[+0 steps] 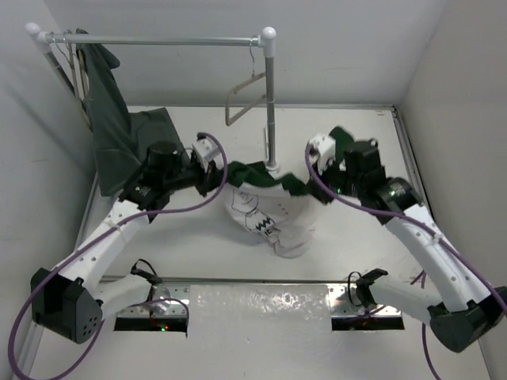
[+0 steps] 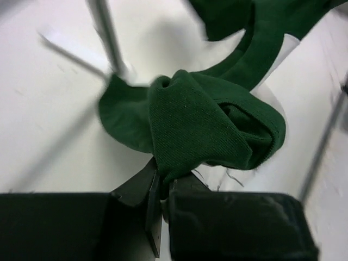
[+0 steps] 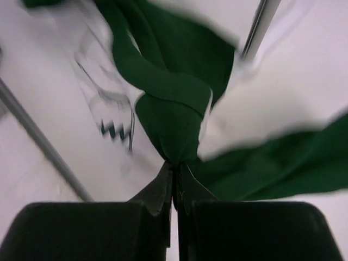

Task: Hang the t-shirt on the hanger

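Note:
The white t-shirt [image 1: 253, 210] with a printed figure and dark green sleeves hangs stretched between my two grippers in the top view. My left gripper [image 1: 212, 184] is shut on a bunched green part of it; the green cloth [image 2: 196, 119] folds up above the fingertips in the left wrist view. On the other side my right gripper [image 1: 321, 187] is shut on green cloth too, and a green fold [image 3: 174, 125] rises from its fingertips in the right wrist view. A beige hanger [image 1: 247, 99] dangles from the rack's right end, behind the shirt and clear of it.
A metal rack [image 1: 158, 39] spans the back left, its right post [image 1: 270, 103] standing just behind the shirt. A dark green garment [image 1: 119, 119] hangs at the rack's left end. Open table [image 1: 364, 237] lies at front right.

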